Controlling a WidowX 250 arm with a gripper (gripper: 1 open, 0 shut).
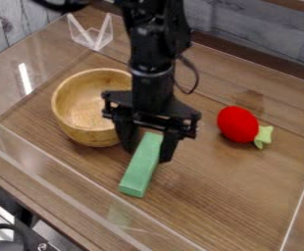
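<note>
My black gripper [144, 127] hangs low at the centre of the camera view, over the upper end of a green bar [139, 175] lying on the wooden table. Whether its fingers are open or shut, and whether they touch the bar, is unclear. The bar's upper end is partly hidden by the gripper.
A round tan bowl [78, 103] stands left of the gripper. A red object [237, 125] with a green top [264, 137] lies to the right. The table's right front [233, 206] is clear. A small clear item stands at the far upper left.
</note>
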